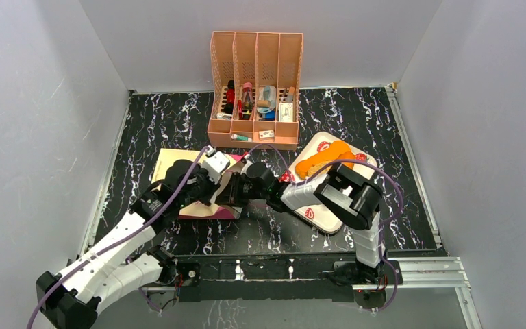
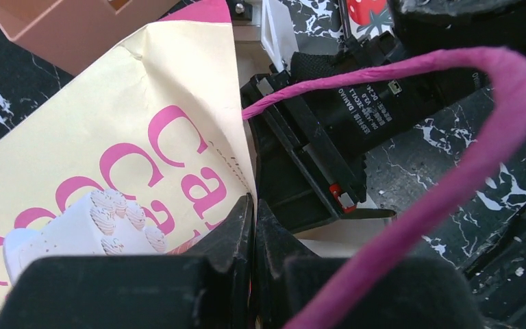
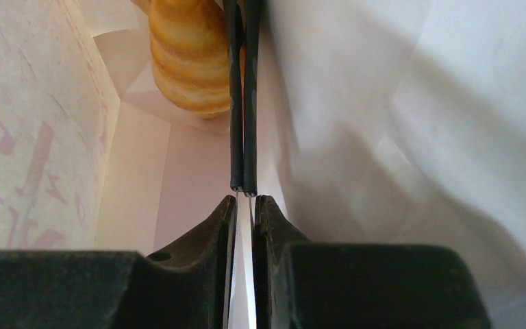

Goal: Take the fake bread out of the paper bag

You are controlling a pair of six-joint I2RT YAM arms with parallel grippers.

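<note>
The cream-and-pink paper bag (image 1: 171, 159) lies front left. In the left wrist view, my left gripper is shut at the edge of the printed bag wall (image 2: 109, 123), the paper between its fingertips. My right gripper holds a pair of tongs reaching inside the bag in the right wrist view, their long black arms close together against the fake bread (image 3: 188, 55), a golden roll at the top; their tips are partly out of view, so their hold on the bread is unclear.
A pink compartment organiser (image 1: 253, 133) with small items stands at the back. A tray (image 1: 318, 218) holding orange bread pieces is to the right, partly under the right arm. Both arms crowd over the bag. Walls border the table on three sides.
</note>
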